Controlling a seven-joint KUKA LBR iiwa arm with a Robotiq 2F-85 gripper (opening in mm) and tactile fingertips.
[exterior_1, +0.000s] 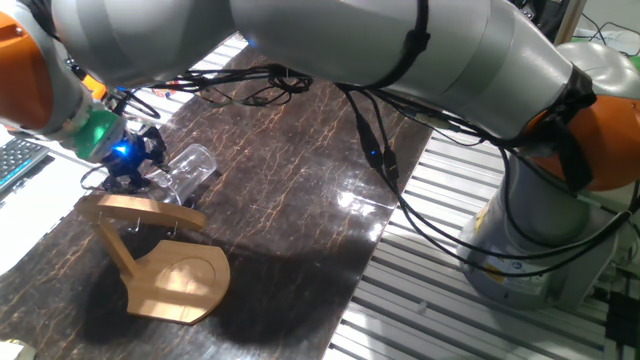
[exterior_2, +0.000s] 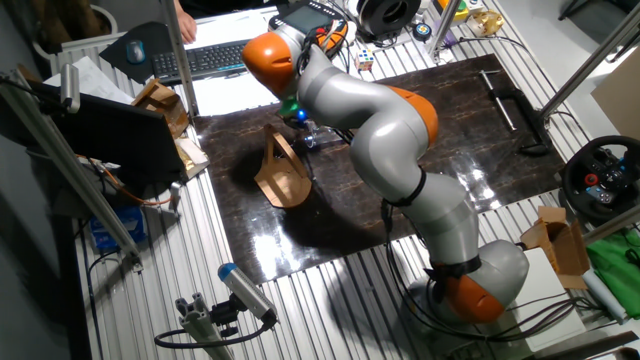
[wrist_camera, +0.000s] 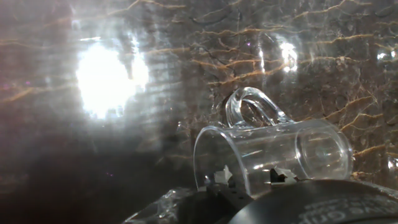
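Observation:
A clear mug (wrist_camera: 270, 152) lies sideways in the wrist view, its mouth to the left and its looped handle (wrist_camera: 255, 106) pointing up the picture. My gripper is at the mug's lower side there, and its two fingertips show apart, overlapping the mug's outline. Whether they press on its wall cannot be made out. In exterior view 1 the mug (exterior_1: 192, 172) sticks out to the right of the dark gripper (exterior_1: 145, 168). Just in front of them stands a wooden rack (exterior_1: 178, 283) with a curved top bar (exterior_1: 140, 209) and small metal hooks.
The dark marbled table (exterior_1: 290, 165) is bare to the right of the rack. Cables (exterior_1: 370, 140) hang from the arm over it. A keyboard (exterior_2: 205, 62) and papers lie beyond the table's far edge, and a black clamp-like frame (exterior_2: 520, 115) rests at its right end.

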